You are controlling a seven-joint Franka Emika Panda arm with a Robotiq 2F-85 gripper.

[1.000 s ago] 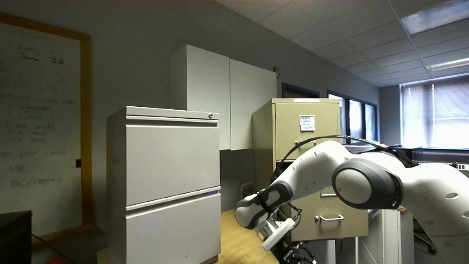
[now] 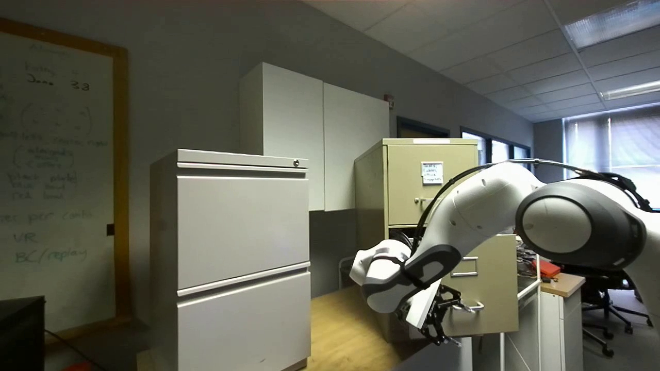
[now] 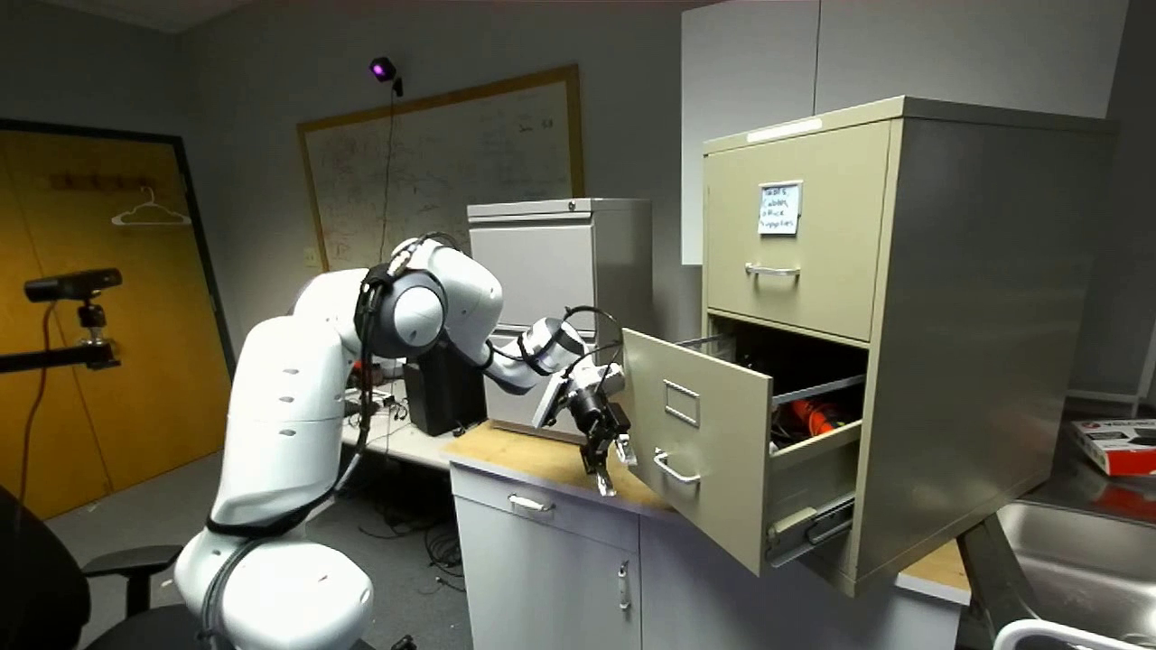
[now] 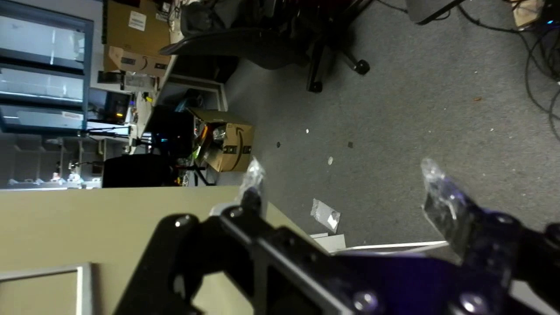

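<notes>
The beige filing cabinet (image 3: 981, 303) has its lower drawer (image 3: 694, 433) pulled out, its upper drawer (image 3: 797, 244) closed. Orange and dark items (image 3: 815, 413) lie inside the pulled-out drawer. On that drawer's front is a metal handle (image 3: 677, 468). My gripper (image 3: 614, 466) stands open just left of this drawer front in exterior view 2, apart from the handle as far as I can tell. In the wrist view nothing sits between the fingers, and the beige drawer front (image 4: 131, 223) fills the lower left.
A grey filing cabinet (image 2: 242, 235) stands on the wooden counter (image 2: 337, 321). To the right of the beige cabinet in exterior view 2 are a sink (image 3: 1084, 563) and a red-and-white box (image 3: 1122, 444). Open floor (image 4: 388, 136) shows beyond my fingers.
In exterior view 1 my arm has risen and my gripper has moved up and right, now overlapping the pulled-out drawer's front near its handle. The drawer looks unmoved.
</notes>
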